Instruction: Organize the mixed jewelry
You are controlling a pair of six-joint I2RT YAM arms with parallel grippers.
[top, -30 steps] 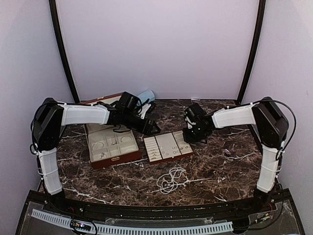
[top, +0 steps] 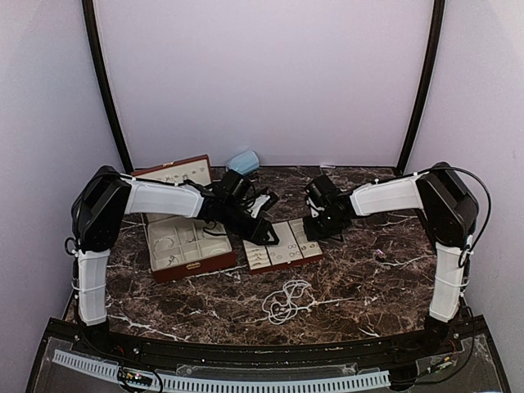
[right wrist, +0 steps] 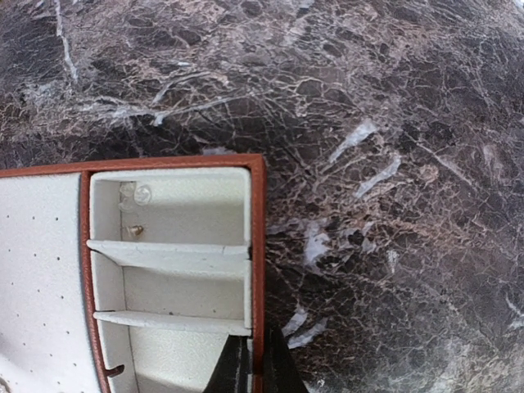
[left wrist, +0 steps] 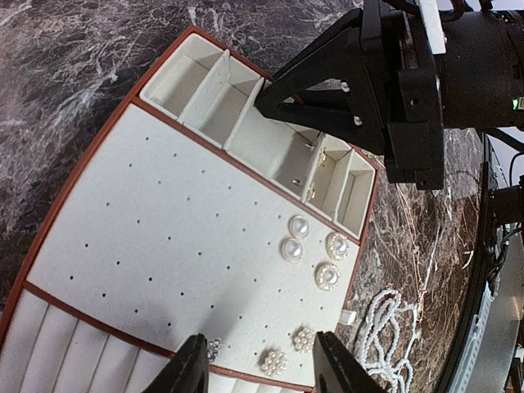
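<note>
A shallow jewelry tray with a brown rim lies on the table, with ring slots, a white dotted panel and small compartments. On the panel sit pearl studs, beaded studs and a small silver piece. My left gripper hovers over the slot side of the panel, fingers apart and nothing held; the silver piece shows near its left finger. My right gripper is shut on the tray's outer wall, one finger inside and one outside.
An open jewelry box with bracelets stands left of the tray. White strands lie in front of it. A light blue item rests behind. The table right of the tray is mostly bare.
My left gripper has moved right and toward the front, from behind the tray's left corner to over the tray. The right gripper has shifted slightly left, and the tray looks barely changed.
</note>
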